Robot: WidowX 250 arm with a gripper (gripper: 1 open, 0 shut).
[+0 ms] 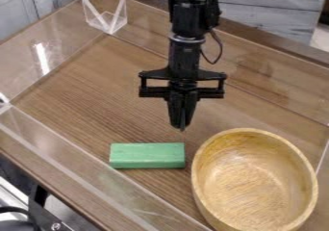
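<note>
The black gripper (180, 115) hangs over the middle of the wooden tray, above and behind a green block (146, 155). Its fingers point down; whether they are apart or together is hard to make out, and I see nothing held. The green block lies flat at the front, just left of a large cream bowl (253, 183), which looks empty.
A clear plastic piece (106, 13) sits at the back left corner. The tray's walls (302, 57) bound the area. The left and middle of the floor are otherwise clear.
</note>
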